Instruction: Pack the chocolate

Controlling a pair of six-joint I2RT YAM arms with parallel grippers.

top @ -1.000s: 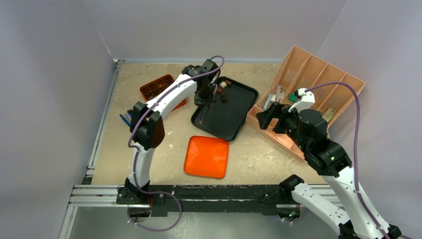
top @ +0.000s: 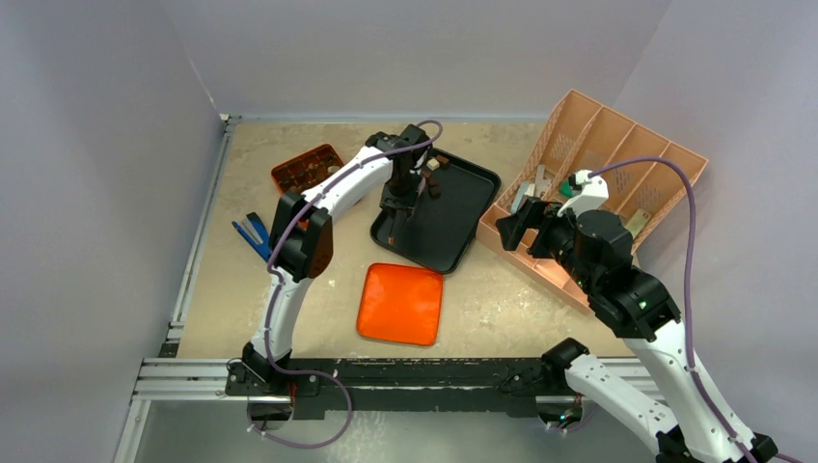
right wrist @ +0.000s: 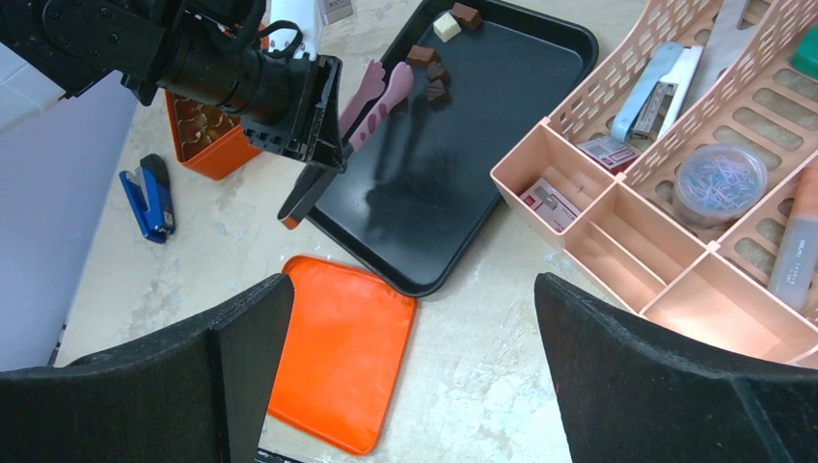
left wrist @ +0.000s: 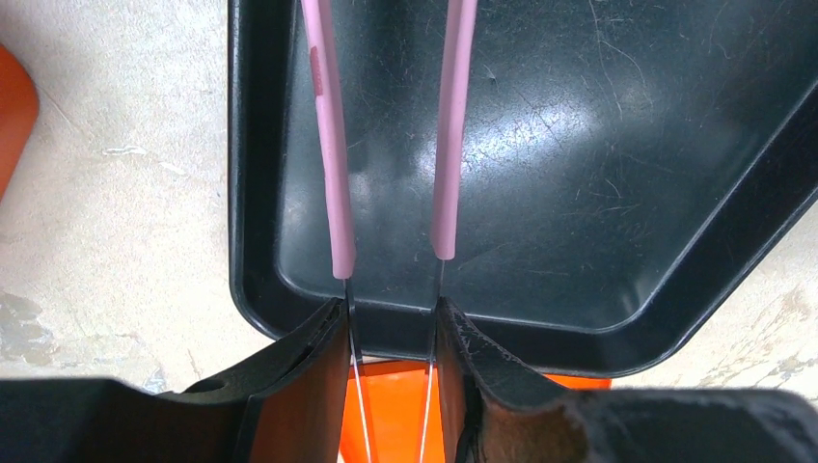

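Observation:
Several chocolate pieces [right wrist: 423, 56], brown ones and a white one [right wrist: 447, 27], sit toward the back of the black tray [top: 449, 222]. Over that tray my left gripper holds pink-tipped tongs, whose arms are apart with nothing between them; the tips reach close to the chocolates in the right wrist view. An orange-red box with compartments [top: 307, 166] stands to the left. My right gripper [top: 521, 228] stands open over the organizer, empty.
An empty orange tray [top: 399, 303] lies in front of the black tray. A pink organizer [top: 617, 135] with stationery fills the right. A blue stapler [right wrist: 150, 201] lies at the left.
The right arm has not moved.

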